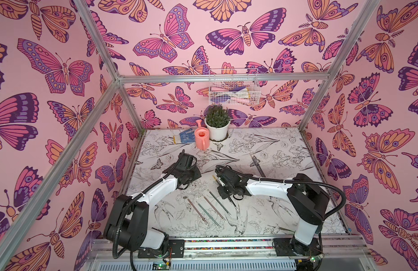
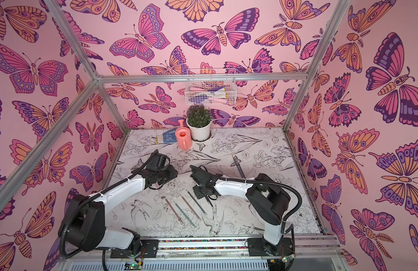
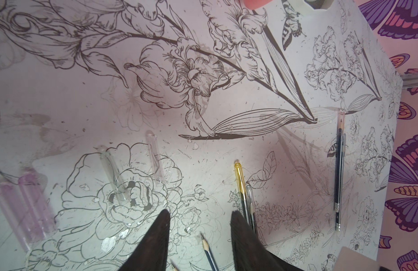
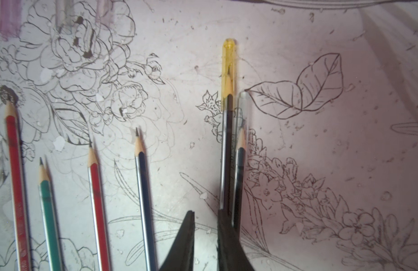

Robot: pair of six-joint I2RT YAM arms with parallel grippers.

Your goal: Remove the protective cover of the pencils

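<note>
Below my right gripper, part open and empty, a pencil with a yellow cap [image 4: 228,67] lies beside one with a clear cap [image 4: 244,108]. To their left are bare pencils: red [image 4: 98,207], green [image 4: 50,225], navy [image 4: 145,203], and another red [image 4: 14,171]. My left gripper is open, with nothing between its fingers, left of the right one. Loose pink caps [image 3: 35,203] and clear caps [image 3: 114,174] lie in the left wrist view. Two more pencils [image 3: 339,167] lie at the back right.
A pink watering can [image 1: 202,141], a potted plant [image 1: 218,131] and a blue packet [image 1: 184,135] stand or lie at the back. A wire basket [image 1: 233,97] hangs on the wall.
</note>
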